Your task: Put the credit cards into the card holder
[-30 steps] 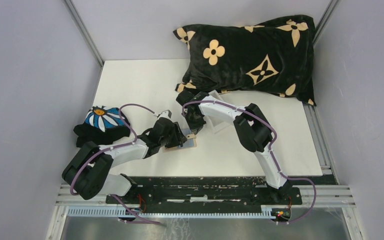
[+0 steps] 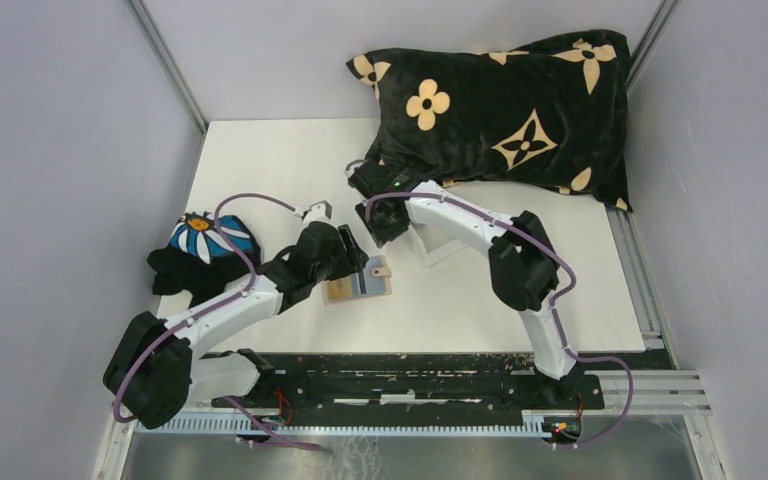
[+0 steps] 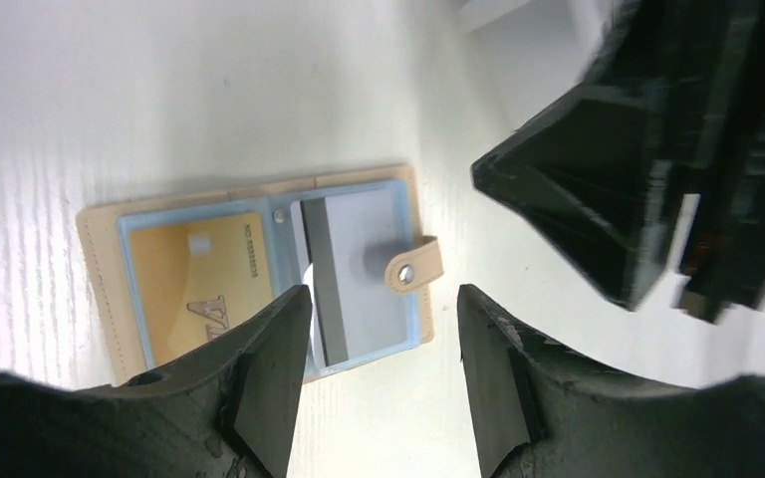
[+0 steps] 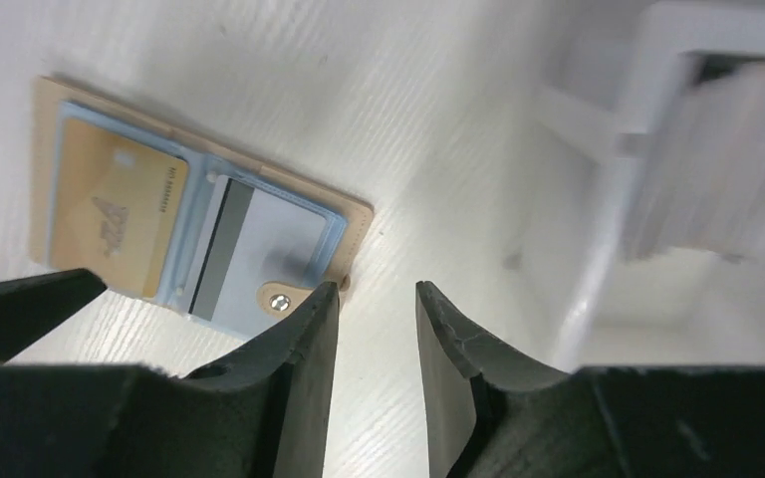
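Note:
The card holder (image 2: 387, 286) lies unfolded flat on the table, tan-edged with blue clear pockets. A gold card (image 3: 204, 279) sits in its left pocket and a white card with a dark stripe (image 3: 364, 259) in its right one. The snap tab (image 3: 413, 267) lies over that right pocket's edge. Above the holder, my left gripper is open and empty. My right gripper is slightly open beyond the holder's right edge, nothing between its fingers, close to a white box.
The white box (image 2: 447, 252) stands right of the holder, partly under the right arm; pale blurred contents (image 4: 727, 149) show inside. A black patterned pillow (image 2: 500, 115) fills the back, and a flower-patterned dark cloth item (image 2: 215, 250) lies at left. Table right of the box is clear.
Both grippers have lifted off the holder, left arm drawing left and right arm back toward the pillow. Both cards stay in their pockets.

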